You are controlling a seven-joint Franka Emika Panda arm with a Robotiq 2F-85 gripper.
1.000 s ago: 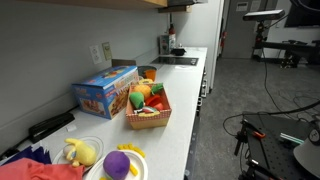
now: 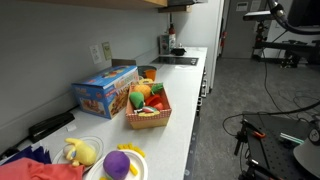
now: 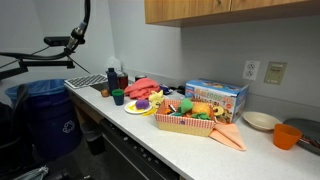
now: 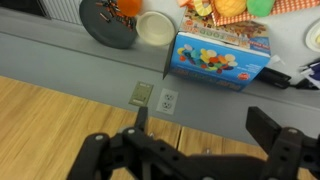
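Observation:
In the wrist view my gripper stands open, its two dark fingers wide apart and no object between them. The camera looks from above, with the wall and wooden cupboard in the lower part of that view. A colourful box (image 4: pixel 222 54) lies beyond the fingertips, apart from them. A red-checked basket (image 2: pixel 149 115) of toy fruit and vegetables stands on the white counter in front of the box (image 2: pixel 107 91). Nearer the camera in exterior view 1, a plate holds a purple toy (image 2: pixel 116 164), and another a yellow toy (image 2: pixel 80 151).
An orange bowl (image 3: pixel 287 136), a beige bowl (image 3: pixel 262 121) and a dark pan (image 4: pixel 106 24) stand beside the box. An orange cloth (image 3: pixel 228 136) lies by the basket. Red cloth (image 2: pixel 40 170) covers the counter's near end. Wooden cupboards (image 3: pixel 220 10) overhang the counter. Its front strip is clear.
The part of the arm at the upper right of exterior view 1 has shifted and tilted slightly. Everything on the counter stays where it was.

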